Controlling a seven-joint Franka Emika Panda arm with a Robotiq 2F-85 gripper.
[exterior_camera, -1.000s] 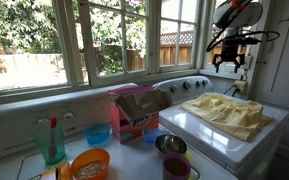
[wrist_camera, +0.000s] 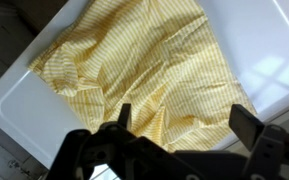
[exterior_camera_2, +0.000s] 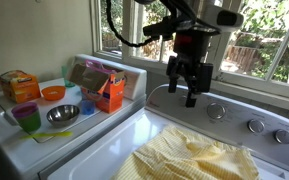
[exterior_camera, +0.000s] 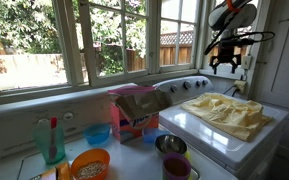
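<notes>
A yellow-and-white striped cloth [exterior_camera: 226,114] lies spread and wrinkled over the white top of the right-hand machine [exterior_camera: 206,136]. My gripper [exterior_camera: 225,68] hangs in the air above it, clear of the cloth, fingers pointing down. From exterior view 2, the gripper [exterior_camera_2: 182,97] is in front of the back panel with a gap between its fingertips. In the wrist view, the cloth [wrist_camera: 154,65] fills the middle, and the gripper has its fingers wide apart at the lower edge, with no held object visible between them.
On the left-hand machine stand an orange detergent box [exterior_camera: 136,112], a metal bowl [exterior_camera: 171,145], an orange bowl [exterior_camera: 90,163], a blue bowl [exterior_camera: 98,133] and a green cup [exterior_camera: 51,142]. Control panels with knobs [exterior_camera_2: 216,110] run along the back, below the windows.
My gripper has shifted slightly up and to the left in exterior view 1. The cloth and the objects on the left-hand machine look unchanged.
</notes>
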